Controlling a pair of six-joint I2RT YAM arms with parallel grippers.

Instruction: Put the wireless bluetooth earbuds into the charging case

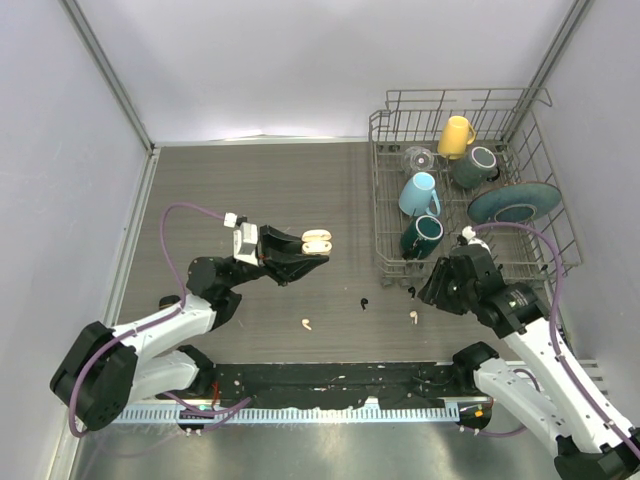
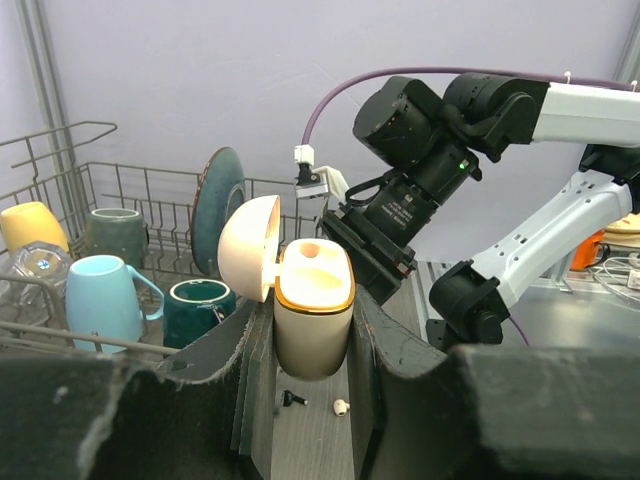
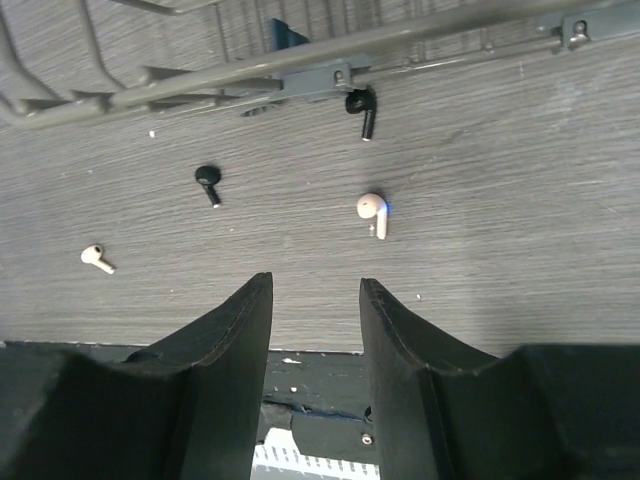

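Observation:
A cream charging case (image 2: 314, 300), its lid (image 2: 249, 245) flipped open, is held upright between the fingers of my left gripper, which is shut on it. In the top view that case (image 1: 317, 243) hangs over the table's middle. Pointing down above the table by the rack, my right gripper has parted fingers with nothing between them. A white earbud (image 3: 374, 213) lies ahead of those fingertips, and a second white earbud (image 3: 97, 258) rests farther left. Two black earbuds (image 3: 208, 183) (image 3: 362, 110) lie nearer the rack.
A wire dish rack (image 1: 378, 200) with a yellow mug (image 1: 455, 137), a light blue mug (image 1: 419, 194), dark green mugs, a glass and a plate (image 1: 515, 202) fills the right back. One black earbud sits close by its front edge. The left half of the table is largely clear.

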